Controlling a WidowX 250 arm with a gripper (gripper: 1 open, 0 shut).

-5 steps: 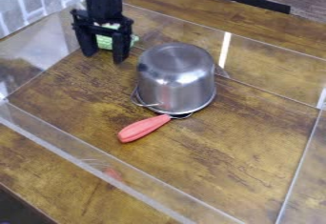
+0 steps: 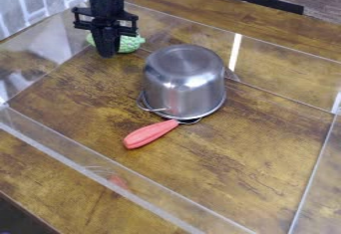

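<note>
My black gripper is at the upper left, low over a light green object that is partly hidden behind it. The fingertips look close together; whether anything is between them is hard to make out. A steel pot lies upside down near the middle. A pink handle sticks out below it, toward the lower left.
The wooden surface is clear on the right and in the front middle. Transparent panels or edges border it at the left, front and right. A dark slot shows at the back right.
My gripper has moved up and slightly left in the view, and its fingers appear closer together. The pot and pink handle stay where they were.
</note>
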